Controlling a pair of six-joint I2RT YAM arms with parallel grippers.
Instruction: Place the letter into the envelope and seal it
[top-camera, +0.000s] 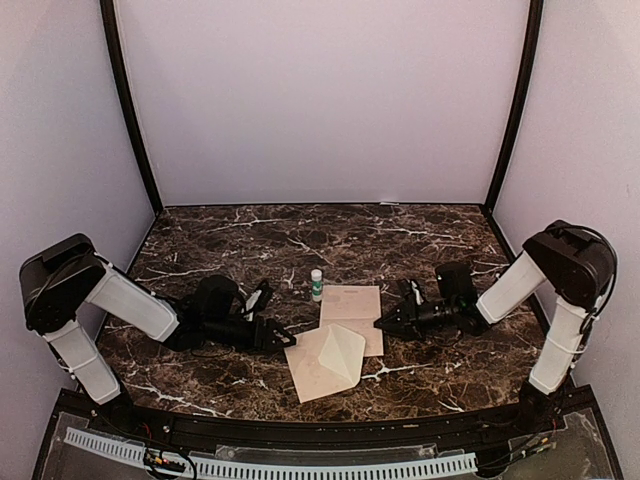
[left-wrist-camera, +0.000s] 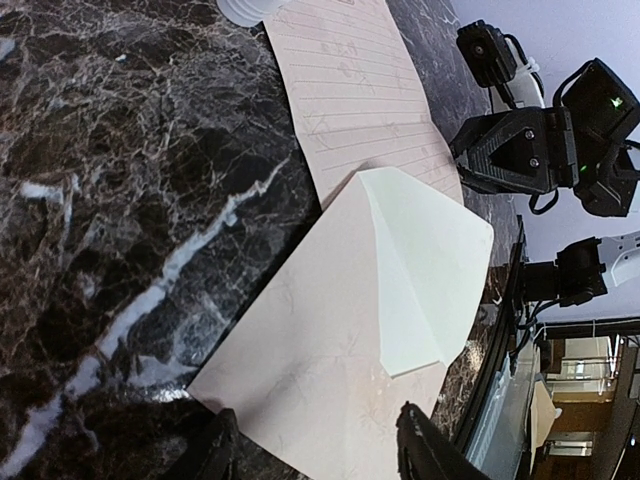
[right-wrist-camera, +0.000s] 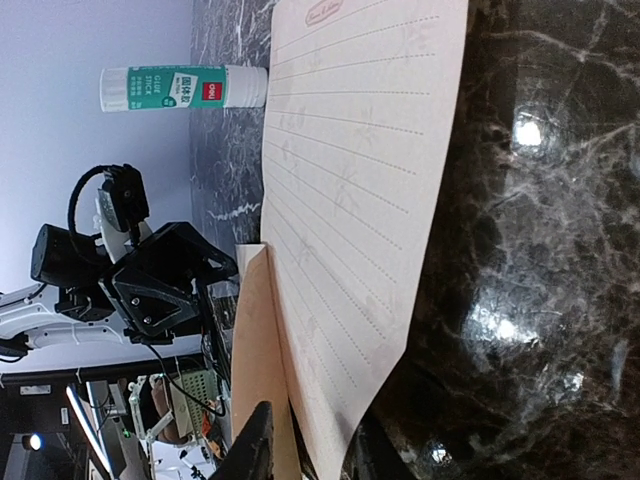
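Note:
The pale envelope (top-camera: 312, 371) lies flat with its flap (top-camera: 342, 354) folded out toward the right. The lined letter (top-camera: 352, 302), creased across the middle, lies behind and right of it, its lower left part hidden under the flap side. My left gripper (top-camera: 291, 341) is at the envelope's upper left corner; in the left wrist view its fingers (left-wrist-camera: 217, 447) look apart, with the envelope's edge running between or beneath them, and a firm hold is unclear. My right gripper is at the letter's right side, fingers parted, with the paper's edge between them.
A green and white glue stick (top-camera: 316, 285) stands upright beside the letter's upper left corner. Dark marbled tabletop (top-camera: 230, 235) is free behind the papers and in front on the right.

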